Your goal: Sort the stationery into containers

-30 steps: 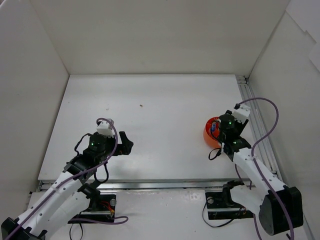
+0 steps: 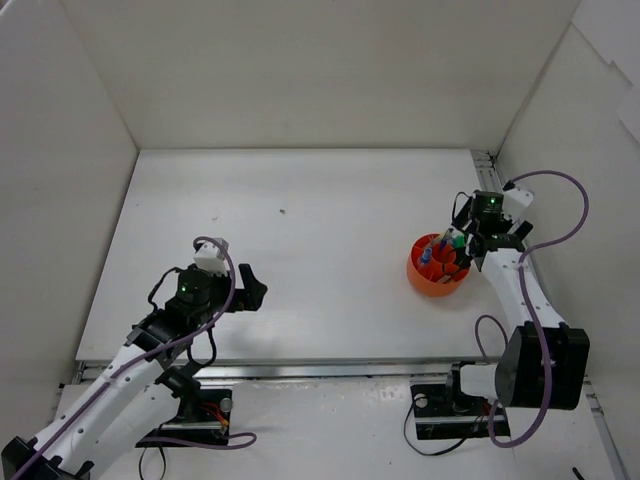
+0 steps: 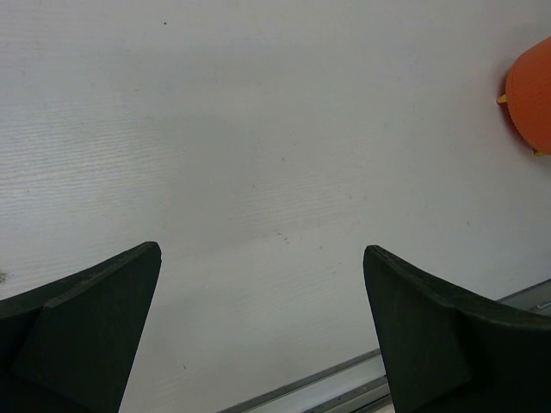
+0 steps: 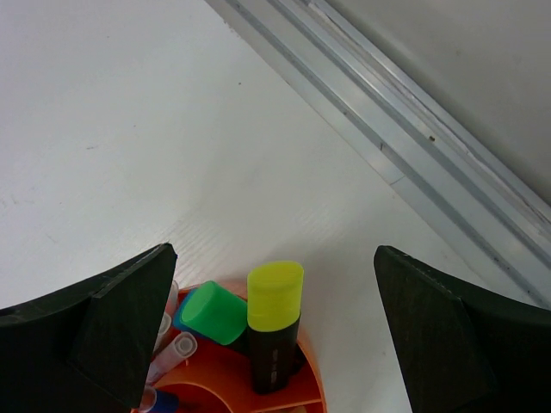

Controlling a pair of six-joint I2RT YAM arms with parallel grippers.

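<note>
An orange round container [image 2: 432, 282] stands on the right of the table, filled with stationery. In the right wrist view it holds a yellow-topped black marker [image 4: 275, 301], a green-capped item [image 4: 215, 311] and several pens or tubes [image 4: 176, 353]. My right gripper is open above the container's far right edge, with nothing held. My left gripper stands open over bare table at the left; the orange container [image 3: 534, 95] shows at the right edge of its view.
The white table [image 2: 290, 210] is clear across the middle and left. A metal rail [image 4: 413, 155] and wall border the right side, close to my right arm.
My right arm has risen and moved toward the back right, uncovering more of the container and its contents in the top view. The left arm looks unchanged.
</note>
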